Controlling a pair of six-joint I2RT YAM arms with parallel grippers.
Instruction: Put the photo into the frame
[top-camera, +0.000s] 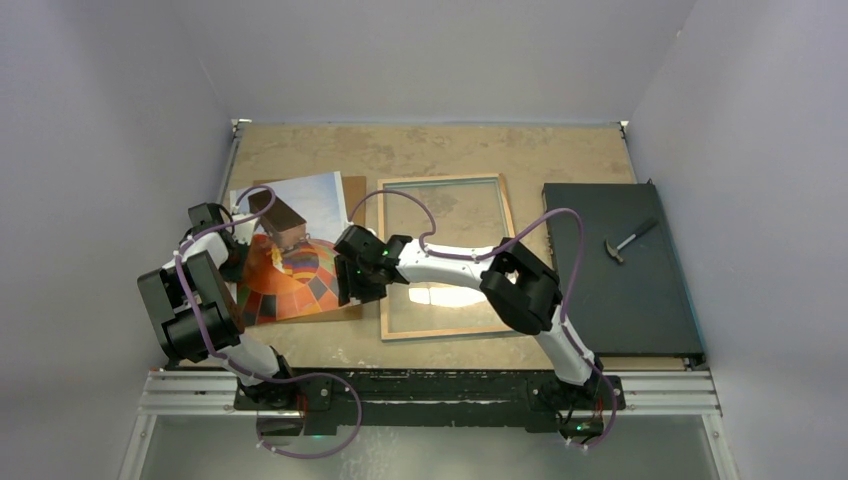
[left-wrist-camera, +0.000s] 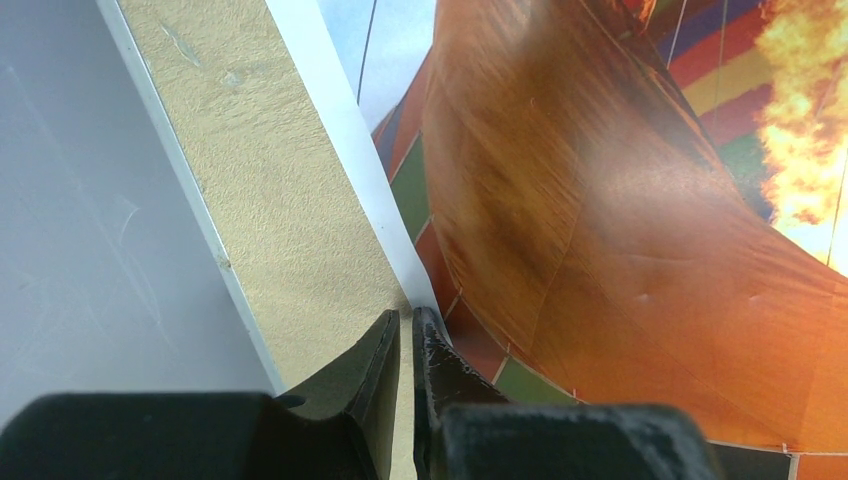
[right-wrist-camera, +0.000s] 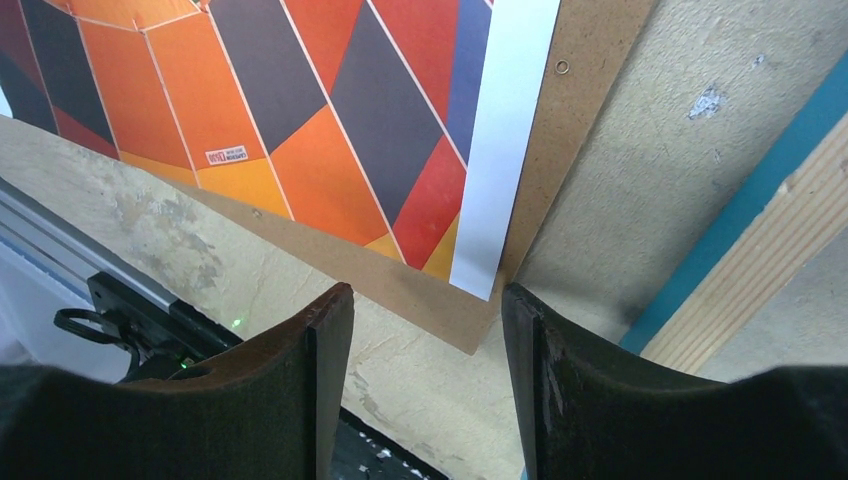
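The hot-air balloon photo (top-camera: 295, 270) lies on a brown backing board (top-camera: 352, 190) at the left of the table. At its left white edge, my left gripper has its fingertips close together, part open, one touching that edge. My right gripper is part open at the photo's lower right corner, one fingertip by the board's corner, the white border (right-wrist-camera: 505, 130) between and just ahead of the fingers. The empty wooden frame (top-camera: 505, 200) with its clear pane lies to the right, partly under the right arm.
A dark mat (top-camera: 620, 300) with a hammer (top-camera: 628, 240) lies on the right. Walls close in the sides and back. Bare table (top-camera: 430, 145) shows behind the frame.
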